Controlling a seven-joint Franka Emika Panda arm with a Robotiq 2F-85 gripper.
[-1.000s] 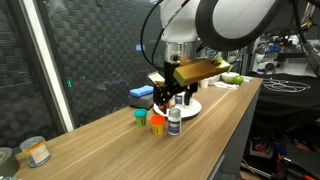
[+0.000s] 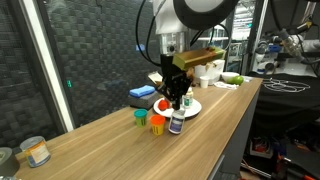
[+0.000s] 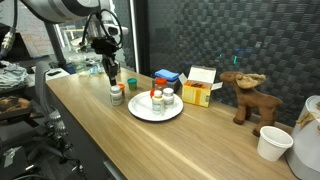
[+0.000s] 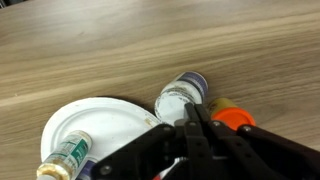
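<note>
A small white-lidded jar [image 2: 177,122] stands near the front edge of the wooden table, leaning slightly. My gripper [image 2: 180,102] is at its top, shut on it. In the wrist view the jar's pale lid [image 4: 174,104] lies at the dark fingertips, which cover part of its near side. The second exterior view shows the jar [image 3: 116,95] left of the white plate. How much of the lid is between the fingers is hidden.
An orange cup [image 2: 158,124] and a green cup [image 2: 140,117] stand close beside the jar. The white plate [image 3: 140,112] holds several bottles. A toy moose [image 3: 255,100] and a white cup [image 3: 272,143] are farther along. The front table stretch is clear.
My gripper has closed at the jar's top. The jar has shifted slightly to the right in the first exterior view and now leans a little.
</note>
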